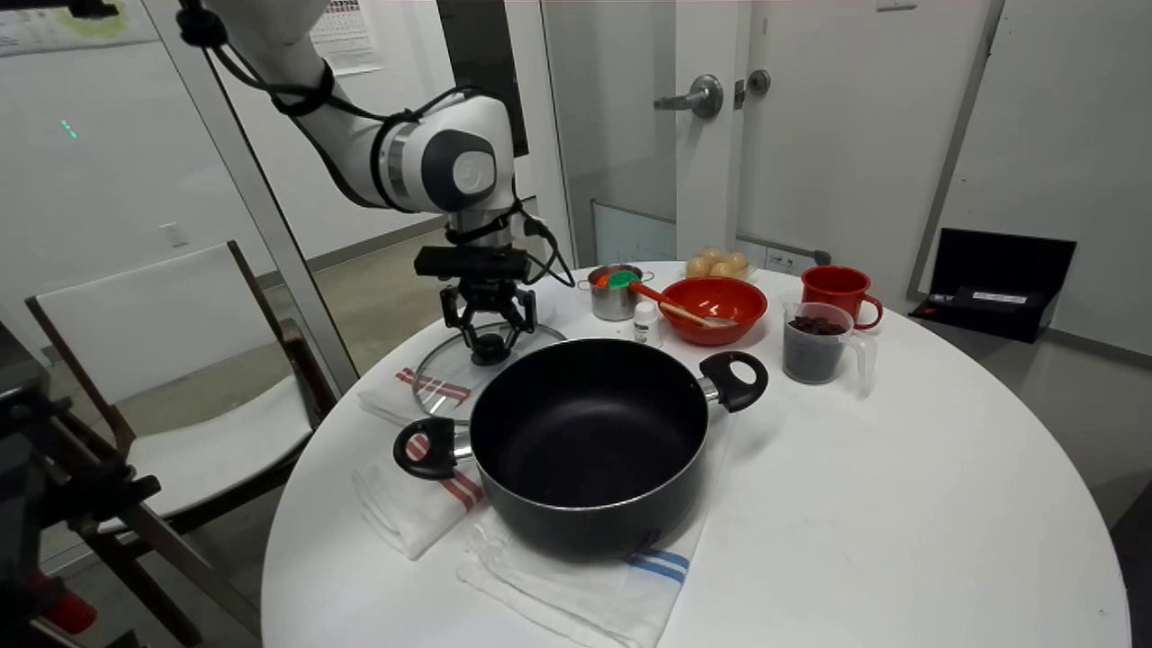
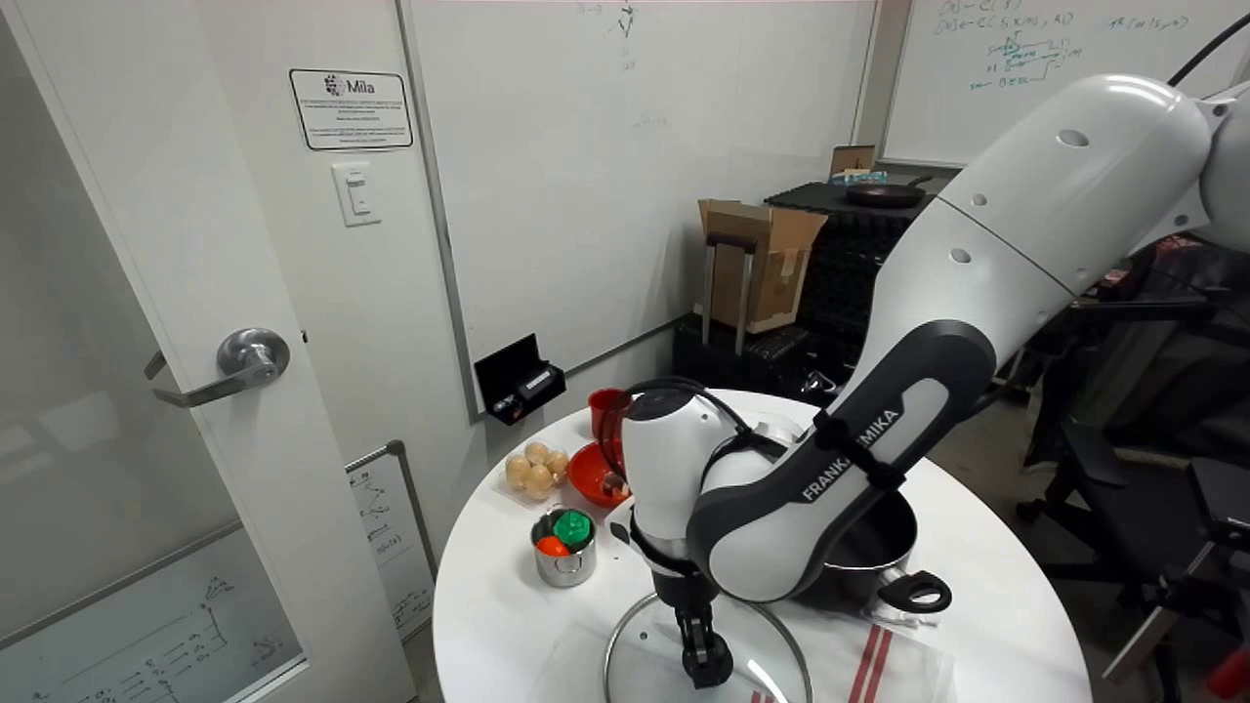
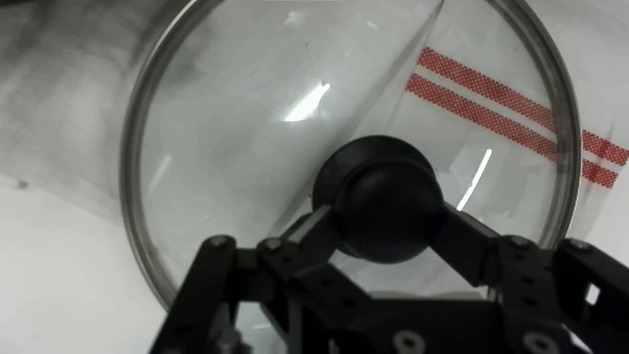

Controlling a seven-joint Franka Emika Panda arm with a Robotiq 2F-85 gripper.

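A round glass lid [image 1: 443, 373] with a metal rim and black knob [image 1: 490, 349] lies behind and left of a large black pot [image 1: 591, 443], partly hidden by it. My gripper [image 1: 499, 330] points down at the knob, its fingers part open on either side. In the wrist view the knob [image 3: 389, 206] fills the space between the fingertips; firm contact on both sides is not clear. The lid [image 2: 639, 656] rests flat, partly over a red-striped towel [image 3: 483, 112]. The pot is uncovered and its inside looks empty.
Behind the pot stand a small steel pot [image 1: 613, 301], a red bowl [image 1: 713, 324], a white bottle [image 1: 645, 322], a measuring cup [image 1: 815, 355] and a red mug [image 1: 837, 290]. The pot's handle [image 1: 429, 448] reaches towards the lid. Right of the pot, the table [image 1: 918, 497] is clear.
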